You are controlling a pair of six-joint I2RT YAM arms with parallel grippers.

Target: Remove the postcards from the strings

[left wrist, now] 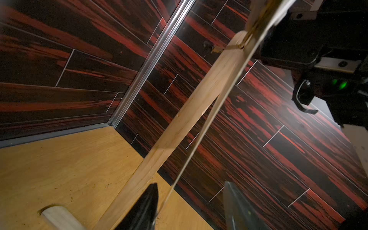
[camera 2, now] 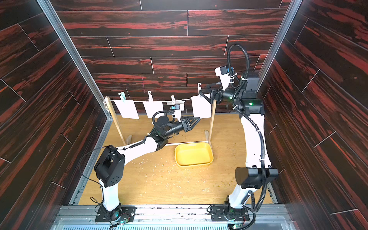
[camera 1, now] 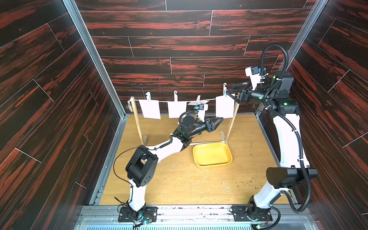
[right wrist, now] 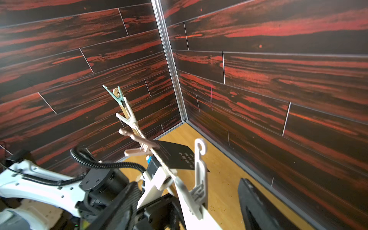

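Four white postcards hang by clips on a string between two wooden posts: far left [camera 1: 150, 109], middle left [camera 1: 176, 109], a third behind my left arm, tilted, and right [camera 1: 224, 107]. My left gripper [camera 1: 217, 122] stands open just below and before the right postcard; in its wrist view a post [left wrist: 180, 115] and a thin edge cross ahead. My right gripper [camera 1: 231, 95] is at the top of the right postcard, near its clip [right wrist: 200, 172]; its fingers are apart, with the clip between them in the right wrist view, not visibly gripped.
A yellow tray [camera 1: 212, 154] sits on the wooden table [camera 1: 168, 191] below the right postcards. The front and right of the table are otherwise clear. The frame's posts [camera 2: 212, 122] stand at either side.
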